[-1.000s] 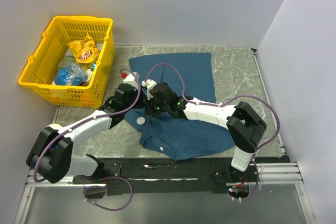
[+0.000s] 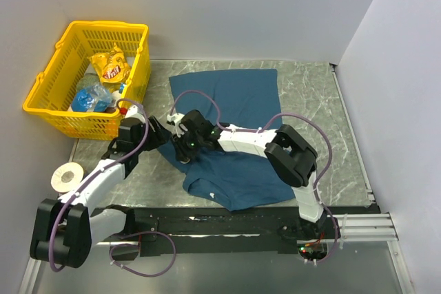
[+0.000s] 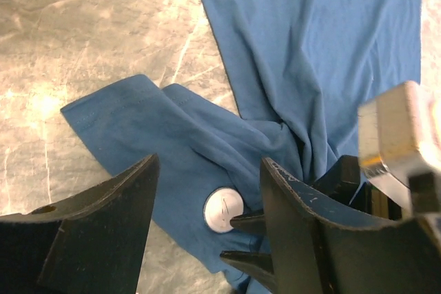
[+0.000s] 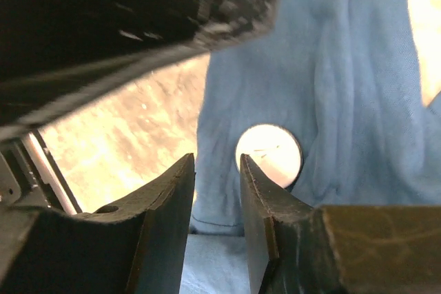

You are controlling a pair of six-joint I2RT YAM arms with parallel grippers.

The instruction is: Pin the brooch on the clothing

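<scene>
A round white brooch (image 3: 223, 210) lies flat on a sleeve of the blue clothing (image 3: 176, 191). In the top view my right gripper (image 2: 182, 155) partly covers it. The right wrist view has the brooch (image 4: 269, 154) just beyond the right fingertip of my right gripper, whose fingers stand partly apart with only cloth visible behind the gap. Its dark fingers (image 3: 251, 223) reach to the brooch's edge in the left wrist view; contact is unclear. My left gripper is open above the sleeve, empty. The brooch's underside is hidden.
A yellow basket (image 2: 134, 80) holding a snack bag (image 2: 110, 65) and other packages stands at the back left, close to my left arm. A tape roll (image 2: 67, 177) lies at the left. Bare marble tabletop (image 2: 320, 101) is free at the right.
My left gripper has drawn back to the left, away from the right one, and the left arm has swung left. Most recently, my right gripper has moved left and slightly forward over the brooch.
</scene>
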